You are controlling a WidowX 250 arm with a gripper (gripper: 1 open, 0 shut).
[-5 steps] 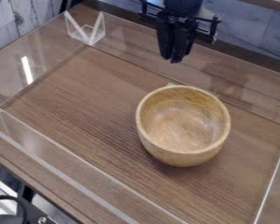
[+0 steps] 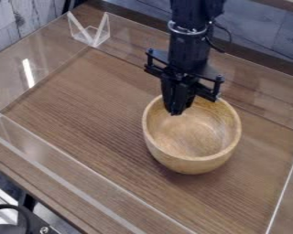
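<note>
A tan bowl (image 2: pixel 190 144) rests on the wooden table (image 2: pixel 76 137) right of centre. My black gripper (image 2: pixel 176 99) is lowered over the bowl's back rim, fingers pointing down; whether it holds anything, or how far apart its fingers stand, is unclear.
The table is bare to the left and in front of the bowl. A white wire or plastic piece (image 2: pixel 91 29) is at the back left. A dark curved object (image 2: pixel 8 219) shows at the bottom-left corner.
My gripper has come down and forward from the back of the table to the bowl's back rim. The bowl has not visibly moved.
</note>
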